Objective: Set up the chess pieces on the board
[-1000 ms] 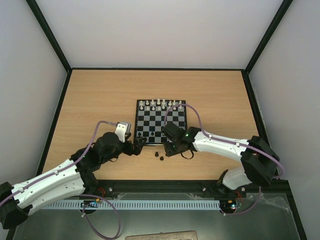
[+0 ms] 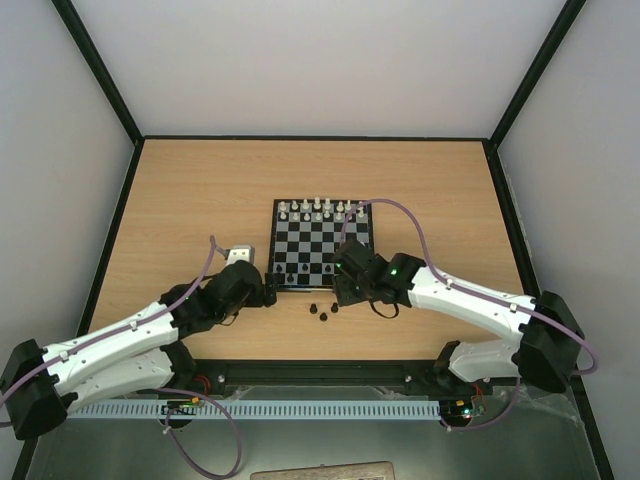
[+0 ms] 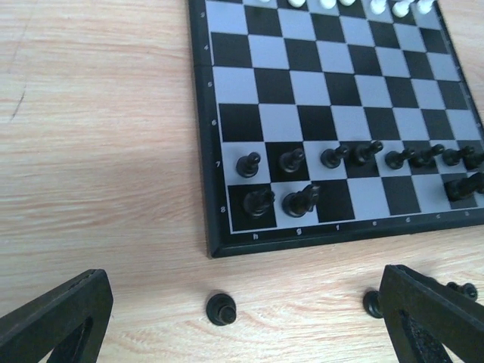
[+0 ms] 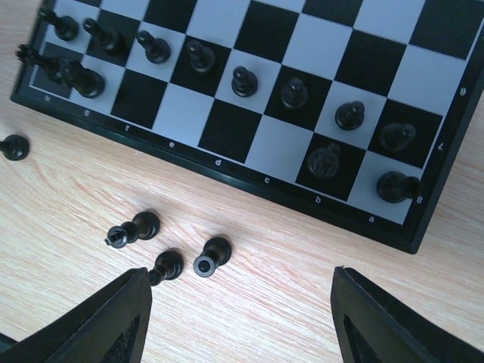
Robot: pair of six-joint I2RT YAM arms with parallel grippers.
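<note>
The chessboard lies mid-table, with white pieces along its far side. In the right wrist view a row of black pawns stands on the board; behind it black pieces fill two squares at each end, including one on the right corner. Off the board, several black pieces stand on the wood: three close together, including one, and a single one to the side. My left gripper is open and empty near the board's near-left corner. My right gripper is open, empty, near the loose group.
Bare wood extends left of the board, with free table also beyond and to its right. Both grippers hover close to the board's near rim, with the loose pieces between them.
The left gripper has drawn back leftward, away from the board's near edge. My right gripper has moved slightly right and up, uncovering a loose black piece beside it.
</note>
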